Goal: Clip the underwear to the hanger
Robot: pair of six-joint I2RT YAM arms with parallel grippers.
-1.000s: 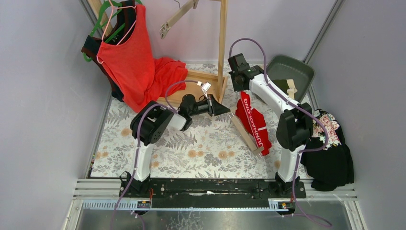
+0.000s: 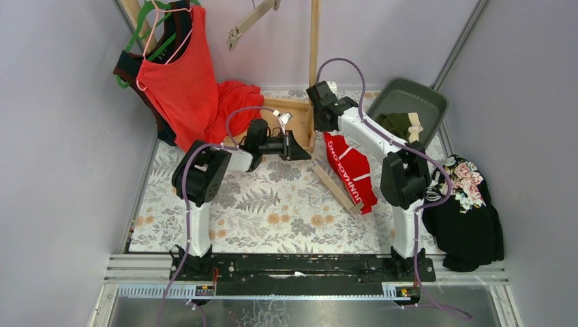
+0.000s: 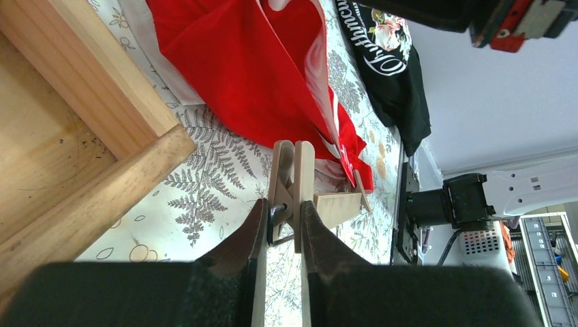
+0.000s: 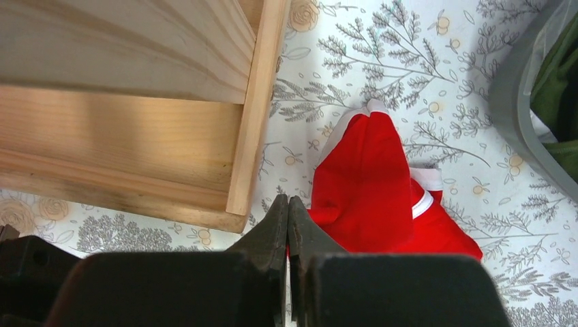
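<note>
My left gripper (image 2: pixel 307 158) is shut on a clip of the wooden hanger (image 2: pixel 330 182) (image 3: pixel 332 208), which angles toward the front right. The red underwear (image 2: pixel 350 170) (image 3: pixel 242 88) with white lettering lies along the hanger's right side; in the left wrist view its lower end is by the hanger's far clip, and I cannot tell whether it is clipped. My right gripper is shut, above the red fabric, with nothing seen held between its fingers.
A wooden tray stand (image 4: pixel 163 143) is behind. A grey bin (image 2: pixel 428 102) with green clothing is at back right, black clothes (image 2: pixel 463 231) at right. Red and dark garments (image 2: pixel 177 95) hang at back left. Front middle table is clear.
My left gripper has moved left with the hanger, and the red underwear has shifted slightly left. The right arm has moved left.
</note>
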